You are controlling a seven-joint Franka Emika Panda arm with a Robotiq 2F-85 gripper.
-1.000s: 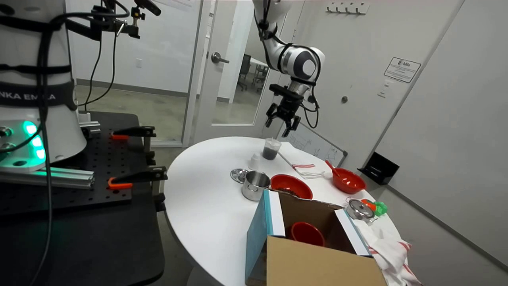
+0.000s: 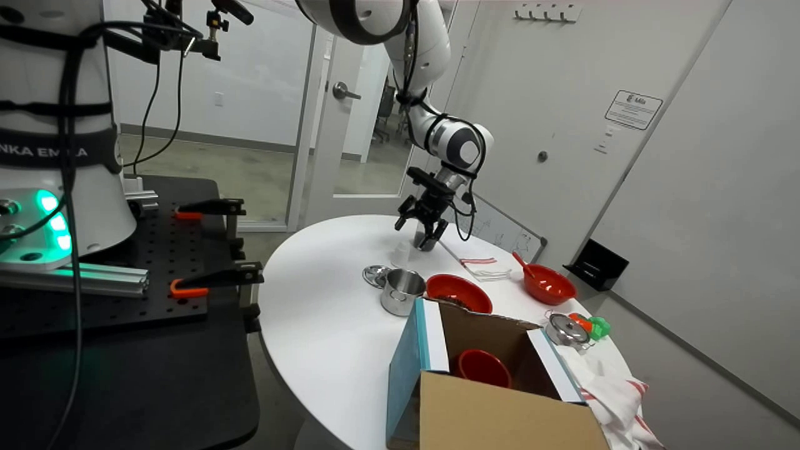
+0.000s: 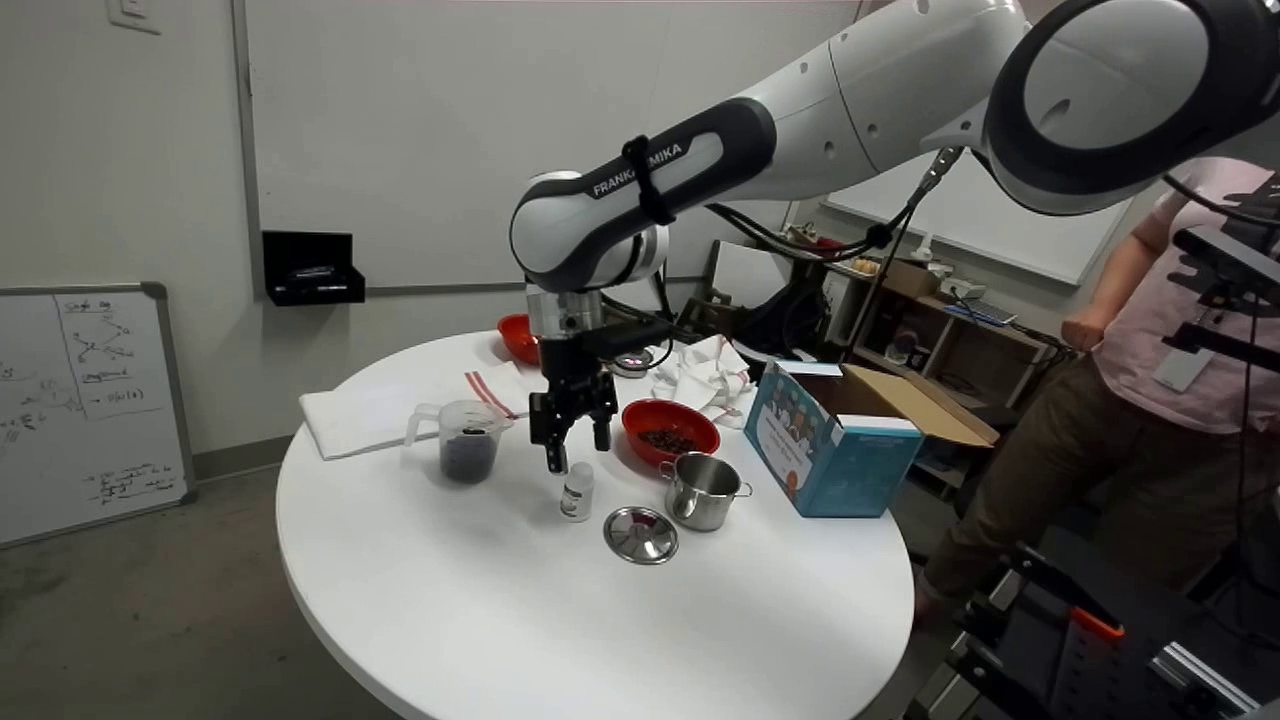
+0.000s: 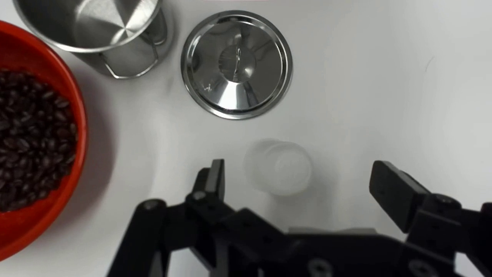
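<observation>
My gripper is open above the table, its black fingers [image 4: 397, 194] wide apart. Between and just beyond them in the wrist view stands a small white bottle [image 4: 288, 170], seen from its cap. Exterior view 2 shows the bottle [image 3: 577, 492] upright on the white table, with my gripper [image 3: 572, 444] over and slightly behind it. Nothing touches the bottle in the wrist view. A shiny round lid [image 4: 236, 64] lies flat near it. Beside the lid stands a steel pot [image 3: 704, 490], and a red bowl [image 3: 671, 432] of dark beans sits behind the pot.
A clear measuring cup [image 3: 468, 442] with dark contents stands left of my gripper. An open blue box [image 3: 828, 444] occupies the table's right side. A white cloth [image 3: 372, 416] lies toward the back left. The table's front [image 3: 576, 636] is bare.
My gripper has come down and a little to the left in exterior view 1, now covering part of the measuring cup. The objects on the table have not visibly moved.
</observation>
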